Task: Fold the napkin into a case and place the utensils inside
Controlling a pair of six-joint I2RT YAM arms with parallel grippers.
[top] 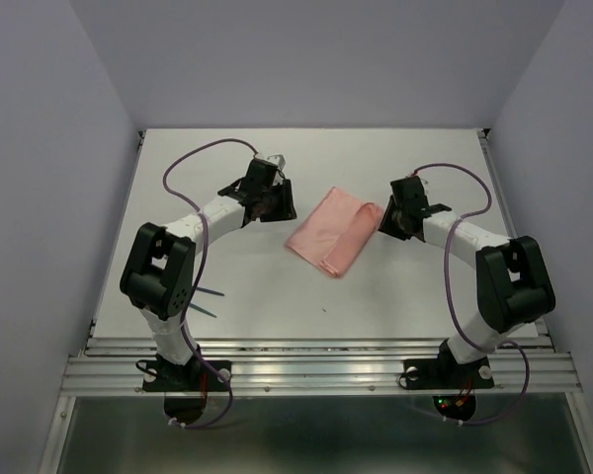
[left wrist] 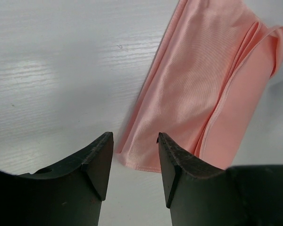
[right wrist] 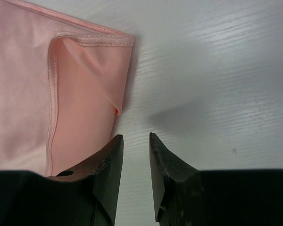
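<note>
The pink napkin (top: 324, 229) lies at the table's centre, its right side folded over in a long strip with a raised, creased corner (right wrist: 99, 61) at the upper right. My left gripper is open above the napkin's left edge, nothing between its fingers. My right gripper stands part open just beside the folded edge, near that corner, with bare table between its fingertips. Thin utensils (top: 202, 308) lie at the lower left in the top view, partly hidden by the left arm.
The white table (top: 376, 296) is clear in front of and behind the napkin. Walls stand at the back and both sides, and a metal rail (top: 306, 360) runs along the front edge.
</note>
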